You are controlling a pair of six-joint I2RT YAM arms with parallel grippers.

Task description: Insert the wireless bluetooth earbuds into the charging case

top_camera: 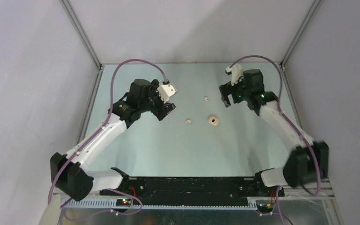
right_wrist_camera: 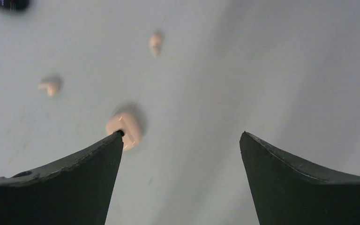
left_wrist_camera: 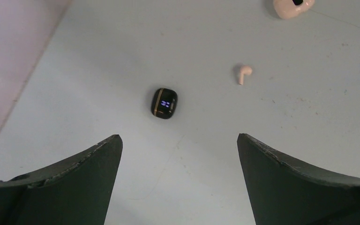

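Note:
A pink case (top_camera: 213, 120) with a black oval mark sits near the table's middle, clear of both grippers. Two loose pink earbuds lie on the table: one earbud (top_camera: 188, 121) to the case's left, another earbud (top_camera: 206, 98) behind it. In the left wrist view a small black case (left_wrist_camera: 164, 103) with a lit display rests on the table; from the top, the left arm hides it. My left gripper is open and empty above the table. My right gripper (top_camera: 233, 103) stands open too, behind and right of the pink case (right_wrist_camera: 124, 130), nothing between its fingers.
The pale table (top_camera: 178, 154) is bare at the front and on the right. Walls (top_camera: 187, 33) close off the back and sides. Purple cables (top_camera: 114, 89) arch over both arms.

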